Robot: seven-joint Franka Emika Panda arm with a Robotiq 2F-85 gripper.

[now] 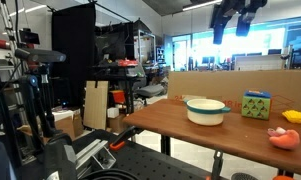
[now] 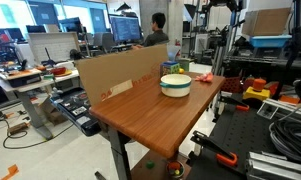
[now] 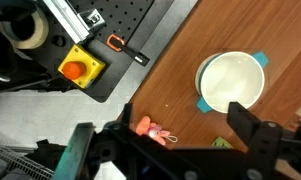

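Observation:
My gripper (image 1: 229, 33) hangs high above the wooden table, its fingers apart and nothing between them. In the wrist view the gripper shows two dark fingers spread wide at the lower edge. A white pot (image 1: 206, 111) with teal handles stands on the table below; from above, the pot (image 3: 232, 82) looks empty. The pink toy (image 1: 284, 138) lies at the table's near right edge, and in the wrist view the pink toy (image 3: 153, 129) is beside the left finger. Behind the pot is a green box (image 1: 255, 106) with something blue on top.
A yellow object (image 1: 293, 116) lies at the back right of the table. The cardboard panel (image 2: 130, 77) stands along one long side. Much of the wooden table (image 2: 155, 117) is bare. An orange button on a yellow base (image 3: 77, 69) sits off the table.

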